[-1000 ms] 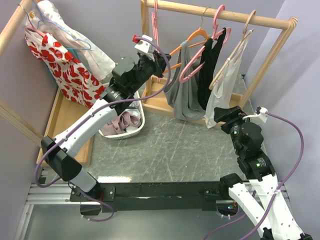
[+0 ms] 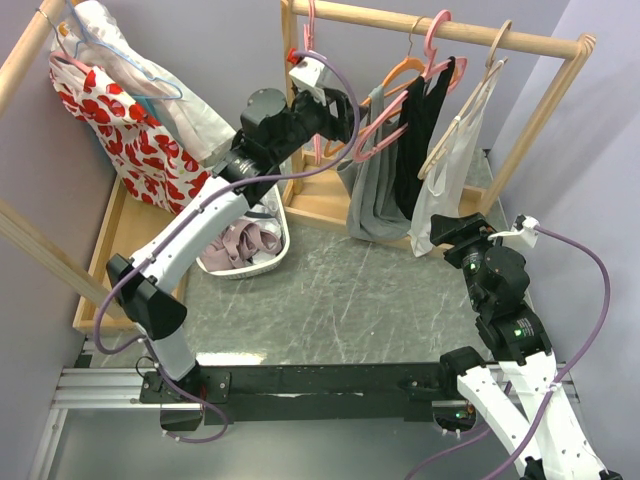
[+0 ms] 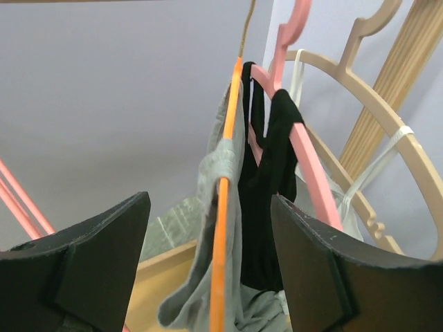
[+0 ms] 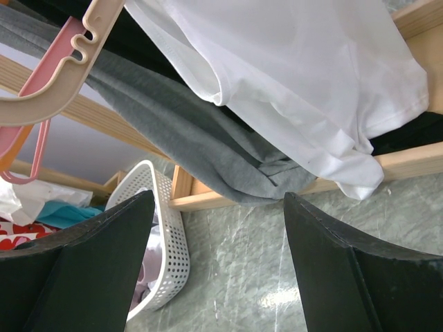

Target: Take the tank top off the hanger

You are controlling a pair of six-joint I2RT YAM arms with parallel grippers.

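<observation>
A grey tank top [image 2: 375,190] hangs on an orange hanger [image 2: 401,68] from the right rack's rail. In the left wrist view the orange hanger [image 3: 219,242] runs edge-on between the fingers of my open left gripper, with the grey cloth [image 3: 220,166] draped over it. Whether the fingers touch the hanger cannot be told. My right gripper [image 2: 455,232] is open by the lower part of a white top [image 2: 450,150]. In the right wrist view that white top [image 4: 297,76] and the grey cloth [image 4: 194,131] hang beyond the fingers, with nothing between them.
A black garment [image 2: 415,140] on a pink hanger [image 2: 380,135] hangs close beside the grey one. Left of it, a white basket [image 2: 282,245] with clothes stands on the floor. The left rack holds a red-and-white garment [image 2: 130,140]. Grey floor [image 2: 350,300] in the middle is clear.
My left arm has moved right and toward the back, toward the orange hanger. The grey top and its hanger have swung and now appear narrower. The right arm has barely shifted.
</observation>
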